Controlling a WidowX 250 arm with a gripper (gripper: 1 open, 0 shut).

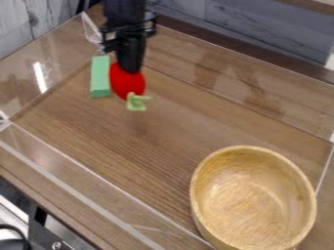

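My gripper (128, 61) is in the upper middle, blurred, with a red tomato-like object (127, 80) with green leaves just below it, not held by it. Its fingers are too blurred to read. A pale green block (100, 76) lies behind it to the left. A tan round bowl (252, 200) sits at the lower right, empty.
The wooden table (156, 166) is clear through its middle and right. Its edges and raised rims show at the top and left.
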